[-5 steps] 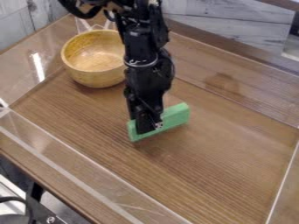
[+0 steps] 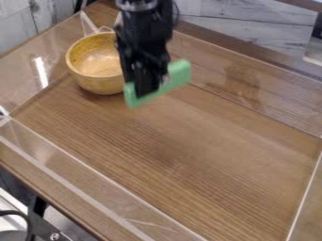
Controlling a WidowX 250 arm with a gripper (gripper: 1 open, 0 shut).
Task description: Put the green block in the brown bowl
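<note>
The green block [image 2: 158, 83] is a long bar, blurred by motion, held up off the table at the upper middle of the view. My black gripper [image 2: 136, 79] is shut on it near its left part, and the fingers hide some of that end. Just left of the block and arm stands the brown bowl [image 2: 83, 68], light tan and round, with its opening facing up. The arm covers the bowl's right edge. The block is to the right of the bowl, apart from its visible opening.
A bare wooden table [image 2: 189, 165] spreads across the front and right. A pale raised edge runs along its left side, and black cables [image 2: 23, 221] lie beyond the lower left corner. White boards [image 2: 270, 28] stand at the back.
The gripper has lifted the green block from the table and carried it up and back, closer to the bowl. The bowl has stayed in place.
</note>
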